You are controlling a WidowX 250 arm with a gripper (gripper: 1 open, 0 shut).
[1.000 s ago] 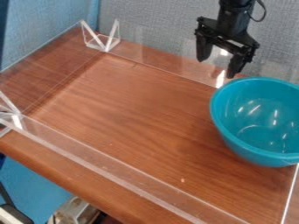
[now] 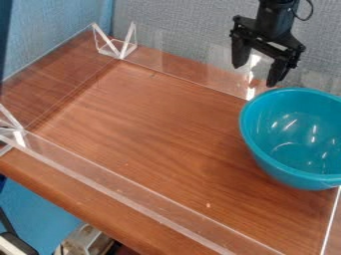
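Note:
My gripper (image 2: 260,62) hangs at the upper right of the camera view, black, pointing down with its two fingers apart and nothing visible between them. It is above the back edge of the wooden surface, behind and higher than a large teal bowl (image 2: 290,139). The bowl stands on the right side of the wooden surface and looks empty.
Clear low walls with white corner brackets (image 2: 116,42) edge the wooden surface. A grey padded wall (image 2: 173,20) stands behind, a blue one (image 2: 40,40) at the left. The middle and left of the surface are clear.
My gripper has shifted slightly to the right over the last second. The bowl has not visibly moved.

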